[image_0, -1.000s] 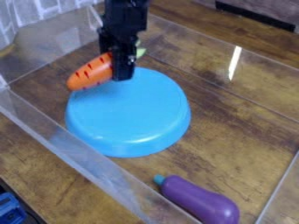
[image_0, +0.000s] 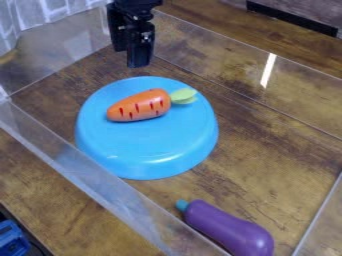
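An orange toy carrot (image_0: 139, 106) with dark stripes and a pale green top lies on an upturned blue plate or disc (image_0: 147, 150). My black gripper (image_0: 135, 56) hangs above and behind the plate, open, with nothing between its fingers. A purple toy eggplant (image_0: 227, 228) lies at the lower right on the wooden floor.
Clear walls (image_0: 87, 180) border the wooden surface. A blue item (image_0: 11, 240) sits outside at the lower left. The middle right of the floor is bare.
The carrot, earlier held up in my gripper, now rests on the blue plate. My gripper has let go and stands higher, toward the back.
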